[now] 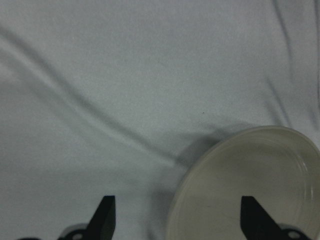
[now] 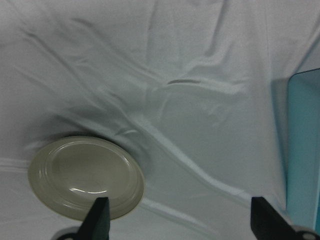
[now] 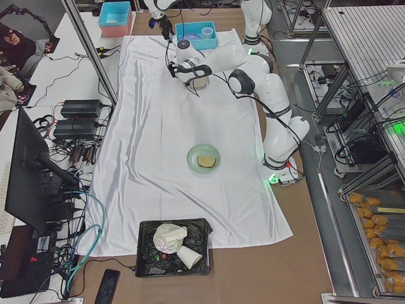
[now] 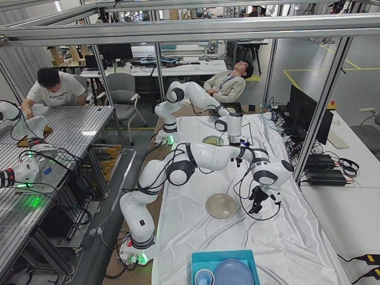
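Note:
A beige plate (image 4: 220, 205) (image 1: 255, 182) (image 2: 86, 175) lies on the white cloth. My left gripper (image 3: 174, 69) is low beside it, open, with the plate's rim between and below its fingertips in the left wrist view. My right gripper (image 4: 258, 200) is open above the cloth, between the plate and a blue tray (image 4: 199, 259) (image 2: 303, 145); nothing is held in it.
The blue tray holds a blue plate (image 4: 233, 274) and cup (image 4: 203, 277). A green plate (image 3: 195, 166) with a yellowish piece (image 3: 206, 162) sits mid-cloth. A black bin (image 3: 145, 263) with white items stands at the near end.

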